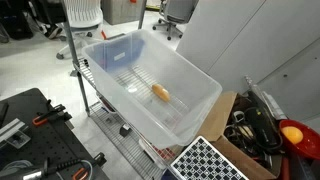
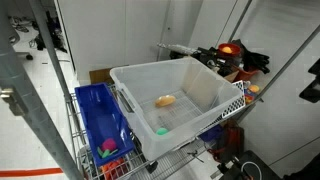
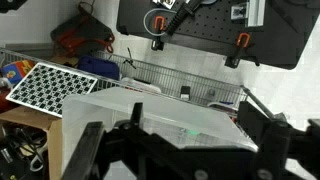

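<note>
My gripper points down from above in the wrist view. Its dark fingers stand wide apart, so it is open, and nothing shows between them but the bin below. The large translucent bin (image 1: 205, 85) sits on a wire rack, and the same bin (image 2: 205, 68) appears in exterior view 2. An orange-tan oblong object (image 1: 160, 92) lies on the bin's floor. A small green object (image 2: 162, 131) is near the bin's front corner in exterior view 2. Much of the bin's inside is hidden by the gripper in the wrist view.
A cardboard box (image 1: 220, 117) with dark tools stands beside the bin, near a white perforated panel (image 1: 205, 162). A blue tray (image 2: 103, 120) holding a pink item (image 2: 110, 145) sits beside the bin. The black table (image 3: 200, 28) carries cables and clamps.
</note>
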